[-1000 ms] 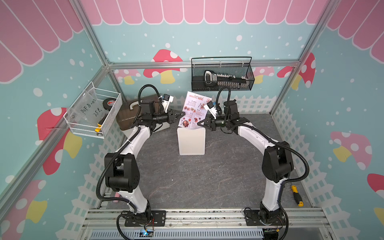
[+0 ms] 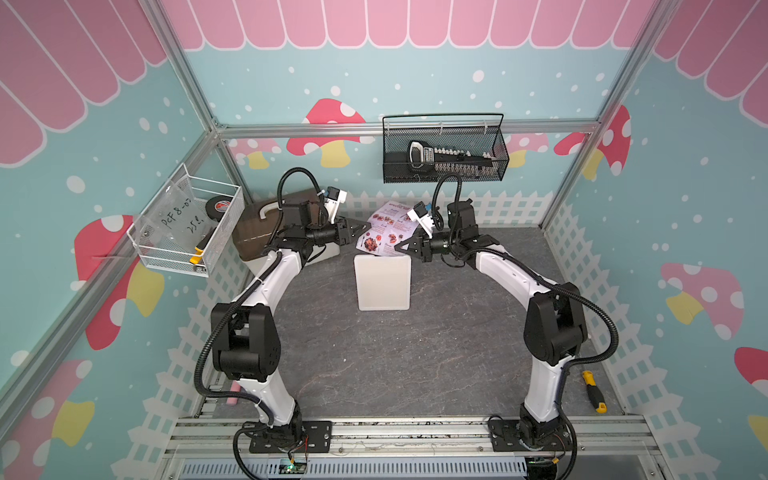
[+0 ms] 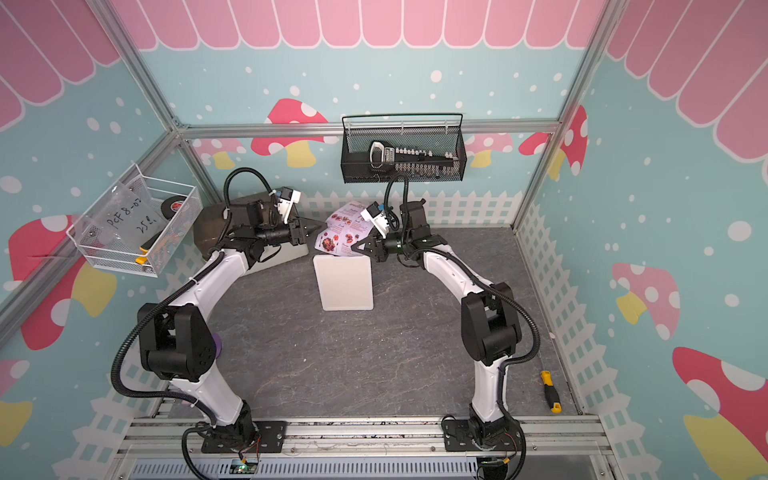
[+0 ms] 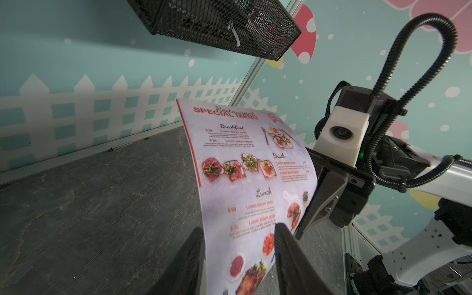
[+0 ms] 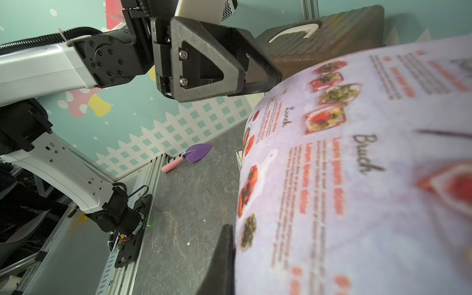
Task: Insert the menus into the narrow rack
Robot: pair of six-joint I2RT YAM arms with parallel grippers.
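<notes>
The menu (image 2: 385,228), a white sheet with food pictures, rises behind the top edge of a white box-like rack (image 2: 383,284); whether its bottom edge sits inside cannot be told. Its upper part curls backward in the left wrist view. At the menu's lower right edge, my right gripper (image 2: 402,247) is shut on the sheet; its fingers (image 4: 319,206) show from the side in the left wrist view. My left gripper is open, its fingers (image 4: 184,268) apart with the menu visible between and beyond them. In the right wrist view the menu hides most of the right fingers.
A brown case (image 2: 276,224) stands behind the left arm. A black mesh basket (image 2: 445,152) hangs on the back wall, a white wire basket (image 2: 188,228) on the left. A yellow-black screwdriver (image 2: 594,392) lies at the right. The tabletop in front of the rack is clear.
Both arms look still, and the rack has not moved.
</notes>
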